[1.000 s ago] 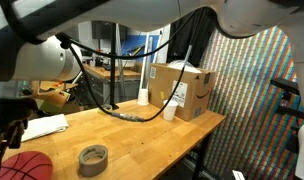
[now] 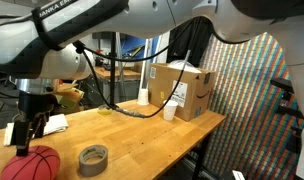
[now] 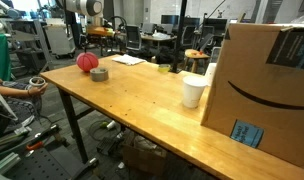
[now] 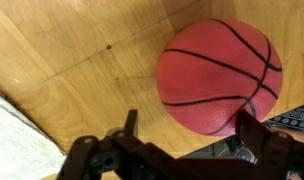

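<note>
A red ball with black basketball lines (image 2: 32,165) rests at the near left of the wooden table in exterior view 1. Just above its top is my gripper (image 2: 28,140). In the wrist view the fingers stand wide apart, and the ball (image 4: 212,75) lies mostly ahead of them, toward the right. The right finger (image 4: 250,128) overlaps the ball's lower edge; whether it touches cannot be told. Bare wood lies beyond the left finger (image 4: 131,122). Exterior view 2 shows the ball (image 3: 87,62) at the table's far left end.
A grey tape roll (image 2: 93,160) lies right of the ball. A white cloth (image 4: 17,140) is on the other side. Farther off stand a white cup (image 3: 194,92), a yellow bowl (image 3: 164,68) and a cardboard box (image 3: 262,90). The table's middle is clear.
The arm and gripper have moved rightward in exterior view 1, from the left edge to over the ball. The ball appears slightly farther right. Tape roll and cup have stayed put.
</note>
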